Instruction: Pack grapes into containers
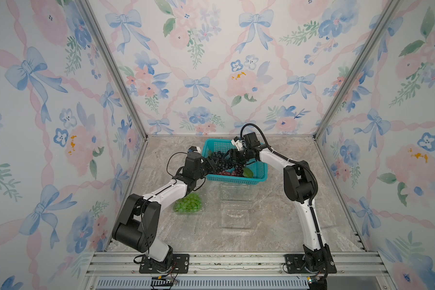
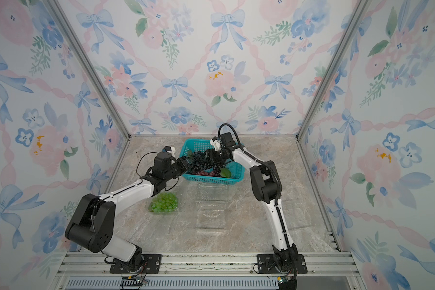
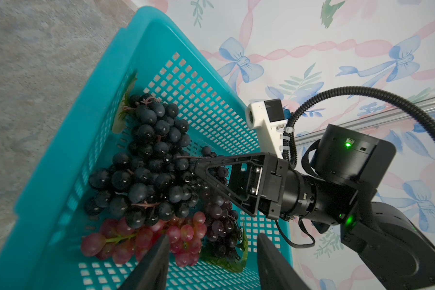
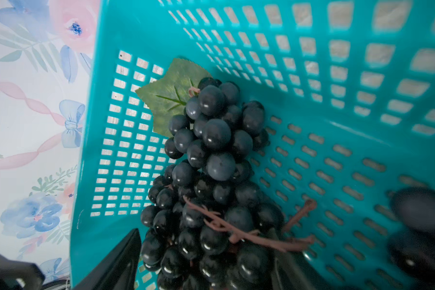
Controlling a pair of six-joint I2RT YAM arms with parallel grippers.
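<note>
A turquoise basket (image 1: 261, 175) at the back of the table holds dark grape bunches (image 3: 145, 178) and a red bunch (image 3: 125, 239). My left gripper is open over its left front part, fingertips apart, nothing between them. Inside the basket, my right gripper has its fingers spread around a dark bunch (image 4: 212, 178); a brown stem lies across its right finger. How firmly the fingers touch the grapes cannot be told. Green grapes (image 1: 188, 203) fill a clear container at front left. Two clear containers, a rear one (image 1: 235, 192) and a front one (image 1: 235, 228), show no grapes.
Another clear container (image 2: 297, 216) is faintly visible at the right. A green leaf (image 1: 248, 172) lies in the basket's front right. The two grippers are close together over the basket. Bare table (image 1: 275, 232) spreads out at front right.
</note>
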